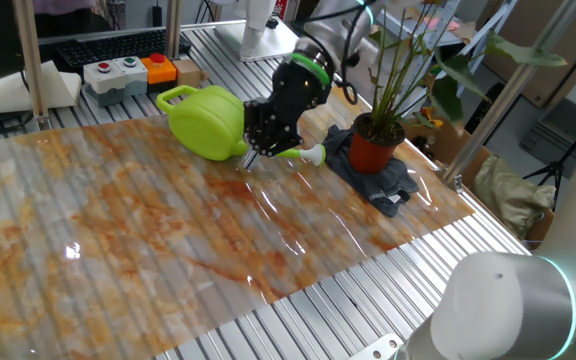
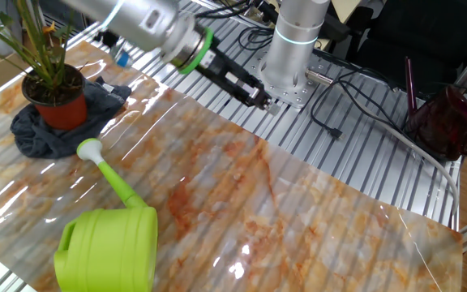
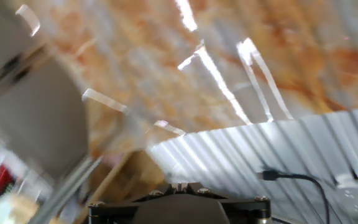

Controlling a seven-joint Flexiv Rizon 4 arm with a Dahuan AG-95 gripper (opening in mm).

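A lime-green watering can (image 1: 208,122) rests on the marbled sheet (image 1: 98,240), its white-tipped spout pointing towards the potted plant (image 1: 371,150). Seen from the other side, the can (image 2: 108,247) stands apart from my gripper (image 2: 271,106), which hangs in the air over the sheet's far edge. In exterior view 1 the gripper (image 1: 249,160) overlaps the can's spout in the line of sight. Nothing shows held at its tips, but how its fingers stand is unclear. The wrist view is blurred, with dark gripper parts at the bottom.
The plant's pot sits on a dark cloth (image 1: 385,187). Button boxes (image 1: 118,80) and a keyboard stand beyond the sheet. A dark red jug (image 2: 444,122) and a loose cable (image 2: 331,130) lie at the side. Much of the sheet is clear.
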